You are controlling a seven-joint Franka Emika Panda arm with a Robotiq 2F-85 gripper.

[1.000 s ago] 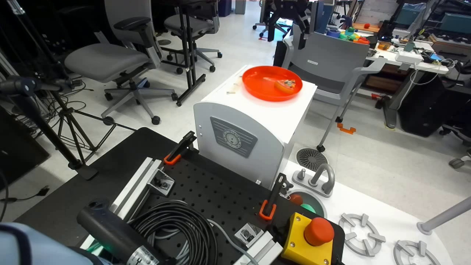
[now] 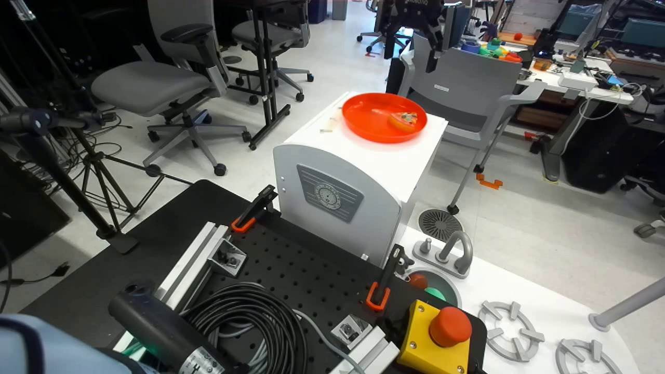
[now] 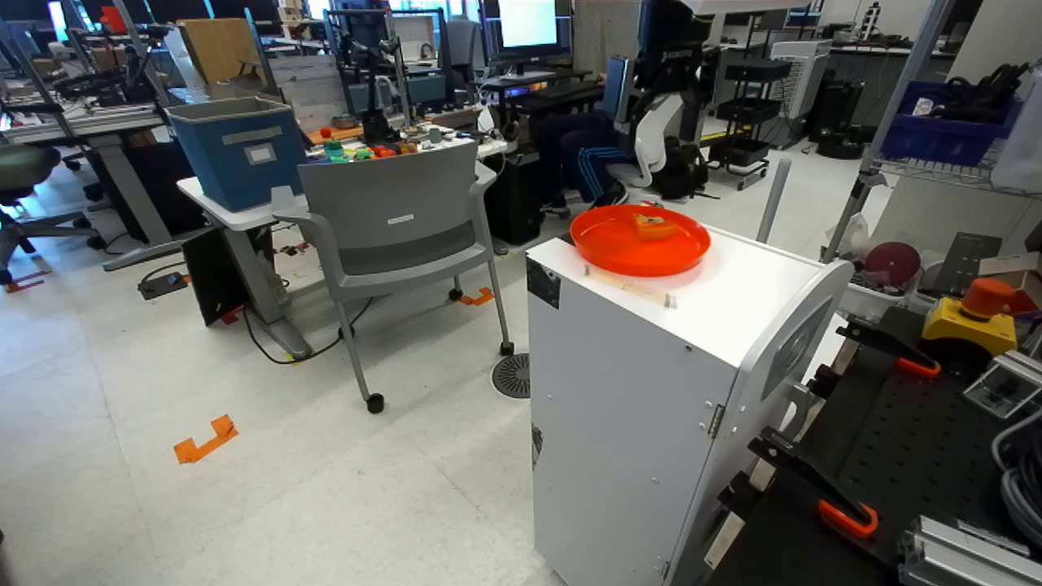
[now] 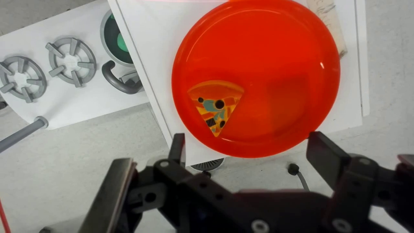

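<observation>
A toy pizza slice [image 4: 217, 105] lies flat in the red plate [image 4: 256, 50], toward one side of it, with its tip pointing at my gripper in the wrist view. My fingers stand wide apart, nothing between them. In exterior view 1 the gripper [image 2: 410, 59] hangs well above the plate [image 2: 364, 121], at the top edge of the picture. The slice [image 2: 402, 121] sits near the plate's right side there. Exterior view 2 shows the plate [image 3: 610, 249] and slice [image 3: 652, 226] on the white cabinet, without the gripper in clear sight.
The plate rests on a white cabinet top [image 2: 374, 163]. Beside it is a toy sink with a grey faucet [image 2: 461, 249] and stove burners [image 2: 512, 330]. Clamps [image 2: 387, 277], a yellow emergency-stop box [image 2: 436, 336] and coiled cables [image 2: 249, 324] crowd the black table. A grey chair [image 3: 396, 215] stands close behind the cabinet.
My gripper has shifted slightly to the right in exterior view 1 and appears a little lower. The plate and pizza slice have stayed where they were.
</observation>
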